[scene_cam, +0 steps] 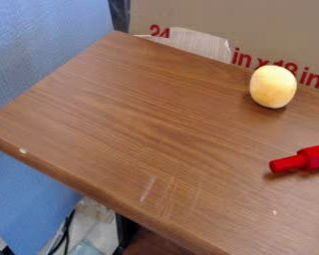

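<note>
A pale yellow, rounded object, like a fruit or egg, stands at the back right of the wooden table. A red cylindrical object with a narrower end lies at the right edge, partly cut off by the frame, with a bit of blue beside it. No gripper can be made out in this view.
A cardboard box with red printing stands behind the table. Blue padding and some cables lie off the table to the left. The middle and left of the tabletop are clear.
</note>
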